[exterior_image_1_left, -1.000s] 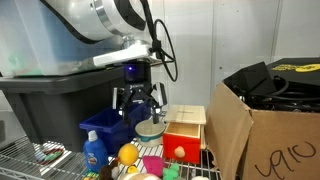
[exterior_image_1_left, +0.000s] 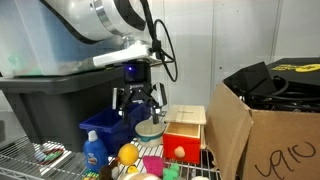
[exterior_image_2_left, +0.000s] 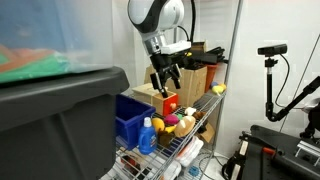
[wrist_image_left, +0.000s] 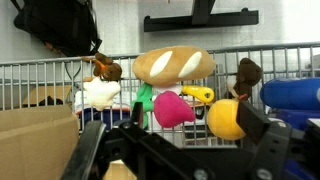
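My gripper (exterior_image_1_left: 139, 110) hangs above the wire rack, its fingers spread wide with nothing between them. In the wrist view its black fingers (wrist_image_left: 92, 142) frame the lower picture on both sides. Beneath lie a bread-shaped loaf (wrist_image_left: 174, 66), a pink item (wrist_image_left: 173, 109), an orange (wrist_image_left: 225, 119) and a yellow item (wrist_image_left: 198, 93). A blue bottle (exterior_image_1_left: 95, 151) stands upright at the left in the first exterior view. Behind the toys are a bowl (exterior_image_1_left: 150, 129) and an orange-and-white box (exterior_image_1_left: 183, 140).
A blue bin (exterior_image_1_left: 110, 128) sits beside a large dark grey container (exterior_image_1_left: 65, 104). On the right a cardboard box (exterior_image_1_left: 270, 140) stands close to the rack. The rack's wire surface (exterior_image_1_left: 25, 155) is bare near the front left. A dark stand (exterior_image_2_left: 268, 80) rises further right in the second exterior view.
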